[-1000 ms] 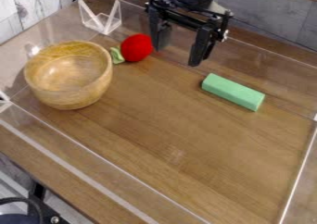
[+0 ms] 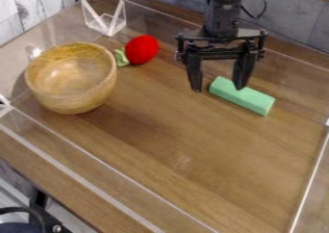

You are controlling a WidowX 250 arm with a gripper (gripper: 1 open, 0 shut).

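My black gripper (image 2: 221,71) hangs over the back right of the wooden table, its two fingers spread apart and pointing down, with nothing visible between them. It is just above and behind a mint-green block (image 2: 241,96), which lies flat on the table. A red ball (image 2: 141,48) sits to the left at the back, with a small green piece (image 2: 121,58) beside it. A large tan bowl (image 2: 71,78) stands at the left.
A clear plastic stand is at the back left. A grey tiled wall closes the back right. The front and middle of the table are clear.
My gripper has moved right toward the green block and turned, its fingers now lined up more left to right. The objects on the table have not visibly moved.
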